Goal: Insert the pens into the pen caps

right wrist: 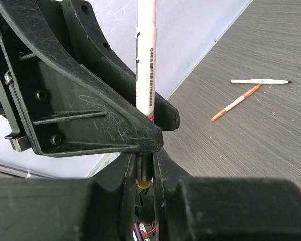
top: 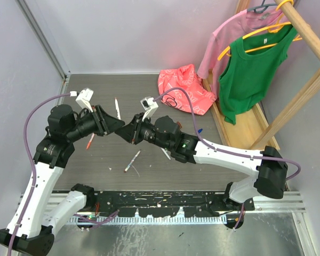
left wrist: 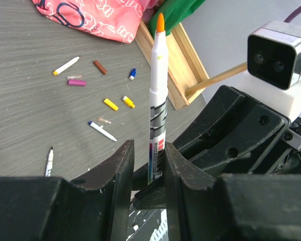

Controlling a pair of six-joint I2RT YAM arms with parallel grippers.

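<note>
My left gripper (top: 112, 122) and right gripper (top: 129, 133) meet over the middle of the board around an upright white pen (left wrist: 157, 80). The pen has an orange tip at the top in the left wrist view; in the right wrist view, my right gripper is shut on its lower end, where a yellow end (right wrist: 143, 184) shows. The left gripper's fingers surround the pen; whether they grip it is unclear. Loose caps, such as a yellow cap (left wrist: 110, 104) and a brown cap (left wrist: 100, 67), and several pens, such as an orange pen (right wrist: 236, 102), lie on the board.
A pink cloth (top: 181, 88) lies at the back. A wooden clothes rack (top: 309, 90) with hanging garments stands on the right. The grey board (top: 96, 170) is mostly clear between the scattered pens.
</note>
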